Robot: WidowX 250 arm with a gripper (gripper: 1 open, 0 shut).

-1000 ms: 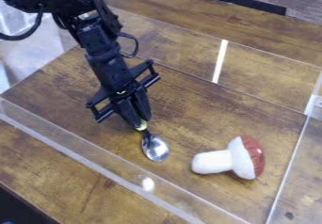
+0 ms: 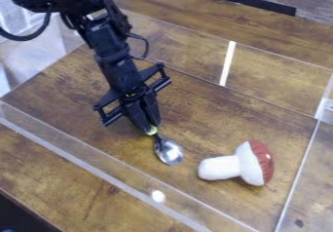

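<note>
A black robot arm reaches down from the upper left to the wooden table, with its gripper (image 2: 148,127) low at the handle of a metal spoon (image 2: 168,150). The spoon's bowl lies toward the front, and its handle end is hidden at the fingertips, so whether the fingers are closed on it is unclear. A white toy mushroom with a red cap (image 2: 256,163) lies on its side to the right of the spoon.
Clear panels or strips run along the front left and the right side of the table. The middle and back of the wooden surface are free.
The gripper and spoon have shifted slightly to the right. The mushroom has not moved.
</note>
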